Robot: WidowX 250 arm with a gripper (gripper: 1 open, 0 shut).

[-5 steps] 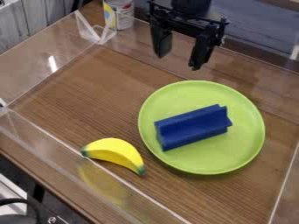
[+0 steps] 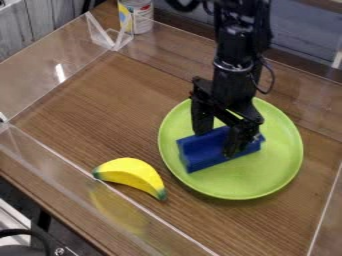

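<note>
The black gripper (image 2: 225,128) is down over a blue block (image 2: 206,155) that rests on a green plate (image 2: 262,177). Its fingers reach the top of the block; whether they are open or shut on it is hard to tell. A yellow banana (image 2: 130,176) lies on the wooden table to the lower left of the plate, apart from it.
A can (image 2: 135,16) stands at the back left. The left and middle of the wooden table (image 2: 94,120) are otherwise clear. Clear walls edge the table on the left.
The gripper has come down and forward from the back of the table onto the blue block. The banana and plate have not moved.
</note>
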